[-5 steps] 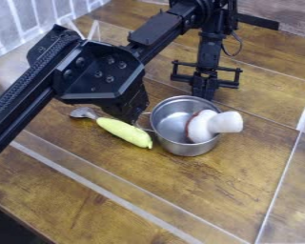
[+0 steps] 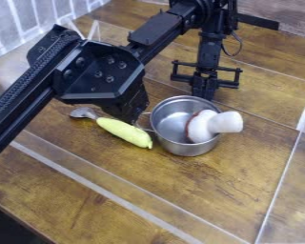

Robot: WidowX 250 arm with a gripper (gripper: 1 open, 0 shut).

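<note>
A steel pot (image 2: 181,148) sits on the wooden table, a white cylindrical object with a darker band (image 2: 216,124) leaning inside it. Left of the pot lies a yellow corn cob (image 2: 125,132), with a shiny metal utensil (image 2: 84,113) beside it. My black arm reaches in from the left, its bulky elbow over the area behind the corn. The fingertips are partly hidden behind the pot.
The arm's black gripper points down, shut, behind the pot. Bare wood (image 2: 130,200) fills the front and right. A white railing stands at the upper left, and a pale strip runs along the right edge.
</note>
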